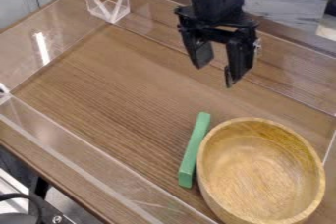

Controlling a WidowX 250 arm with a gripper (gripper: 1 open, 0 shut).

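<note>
My black gripper [218,53] hangs in the upper middle of the camera view, open, with nothing visible between its fingers. It is above a bare stretch of wooden table. In the lower right sits a large yellow bowl [258,160], empty. Just left of the bowl lies a green stick [195,149], lengthwise from front to back.
The wooden table [98,115] is clear across the middle and left. A clear plastic object [108,4] stands at the upper left. A black cable or part [20,208] shows at the lower left corner. A grey wall runs along the back right.
</note>
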